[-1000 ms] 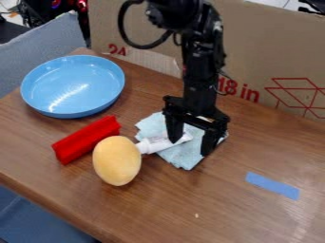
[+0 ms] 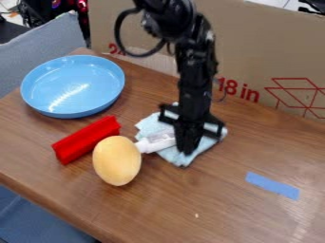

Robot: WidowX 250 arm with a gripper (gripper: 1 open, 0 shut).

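My gripper (image 2: 188, 144) is down on a pale blue cloth (image 2: 208, 152) on the wooden table, at a white tube-like object (image 2: 155, 142) lying on that cloth. The fingers look shut; whether anything is between them is hidden. A red block (image 2: 86, 139) lies to the left, and an oval yellow object (image 2: 117, 161) sits in front of it.
A blue plate (image 2: 72, 84) stands at the back left. A cardboard panel (image 2: 260, 62) lines the back. A strip of blue tape (image 2: 272, 185) is on the right, where the table is mostly clear.
My gripper has shifted slightly over the cloth, and less of the white object's right part shows. The other objects have not moved visibly.
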